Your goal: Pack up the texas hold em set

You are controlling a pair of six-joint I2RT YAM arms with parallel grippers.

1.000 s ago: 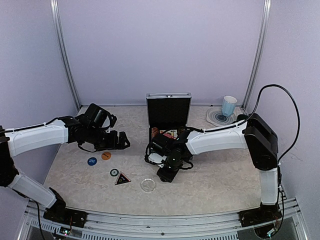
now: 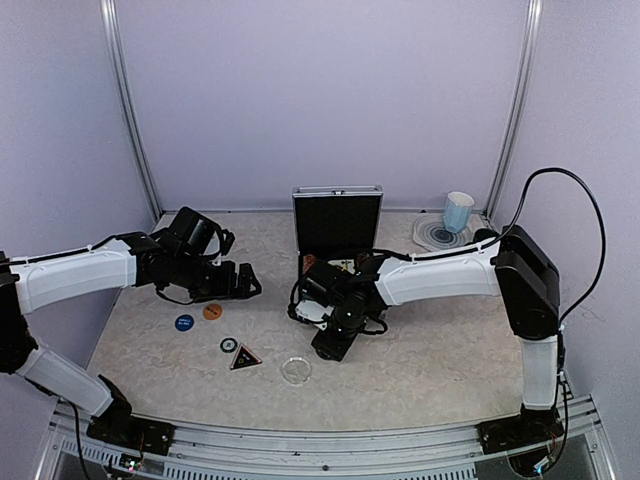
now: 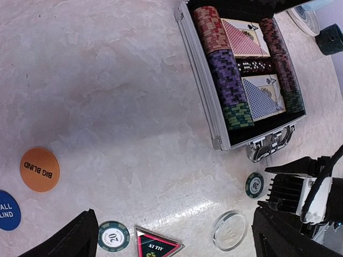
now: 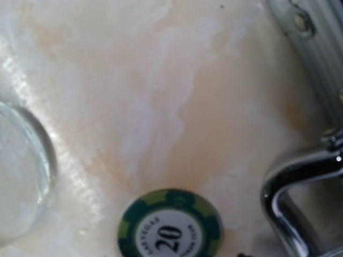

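Note:
An open metal case [image 3: 209, 107] holds chip stacks, two card decks and dice. A green 20 chip [image 4: 169, 230] lies on the table beside its handle, below my right gripper [image 2: 330, 340]; that gripper's fingertips are mostly hidden, so its hold is unclear. My left gripper [image 2: 245, 282] is open above the table, left of the case. Loose on the table lie a blue small blind button [image 2: 184, 322], an orange big blind button [image 3: 39, 169], another 20 chip [image 3: 113, 235], an all-in triangle [image 3: 155, 246] and a clear disc [image 2: 296, 370].
A blue cup [image 2: 458, 210] and a round grey plate [image 2: 437, 236] stand at the back right. The table's back left and front right are clear.
My right gripper has shifted very slightly near the case's front. The left arm has not visibly moved.

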